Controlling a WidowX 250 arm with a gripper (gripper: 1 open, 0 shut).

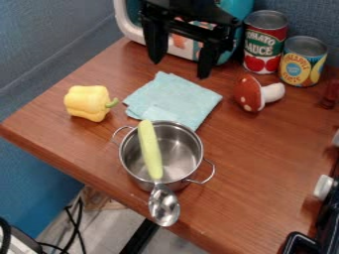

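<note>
My gripper point(180, 55) hangs at the top centre over the back of the table, its two black fingers wide open with nothing seen between them. Below it lies a folded light-blue cloth point(180, 97). A steel pot point(185, 157) has a steel spoon with a pale yellow-green handle lying across it, the spoon's bowl sticking out over the pot's front rim. A yellow pepper point(87, 101) lies to the left, and a red-and-white toy mushroom point(252, 91) to the right of the cloth.
A tomato can point(264, 50) and a second can point(303, 62) stand at the back right, near a teal-and-white object point(233, 12) behind the gripper. A black appliance point(315, 228) edges the right side. The wooden table point(265, 169) is bare at right of the pot.
</note>
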